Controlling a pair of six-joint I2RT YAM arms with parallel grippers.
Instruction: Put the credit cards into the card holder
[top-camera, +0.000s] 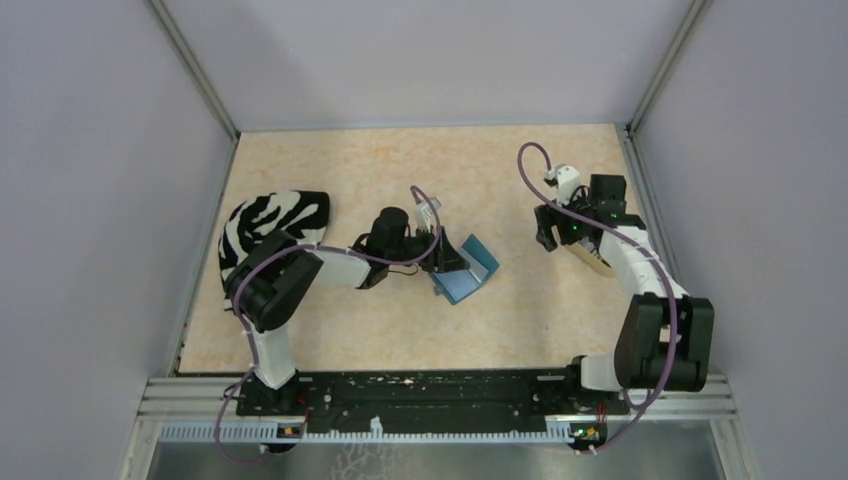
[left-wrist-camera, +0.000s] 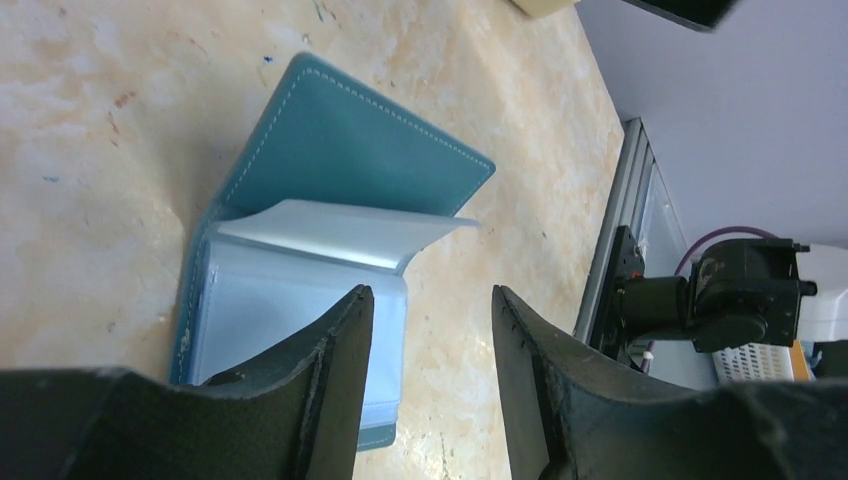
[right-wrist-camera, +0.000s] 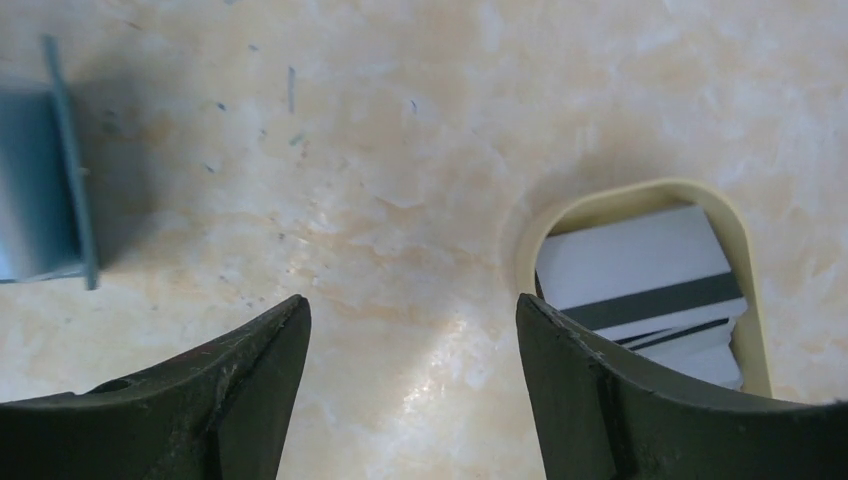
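The blue card holder lies opened out mid-table, its cover half tilted up and a pale inner flap standing partly raised. Above its near part is my left gripper, fingers part open; nothing shows between its fingers. Over at the right, a tan tray holds the cards; a light card with a dark stripe lies on top of others. My right gripper is open and empty, beside the tray in the top view, its right finger overlapping the tray's left rim in the right wrist view.
A black-and-white striped cloth lies at the left of the table, partly under the left arm. The table's back and middle front are clear. Grey walls bound both sides.
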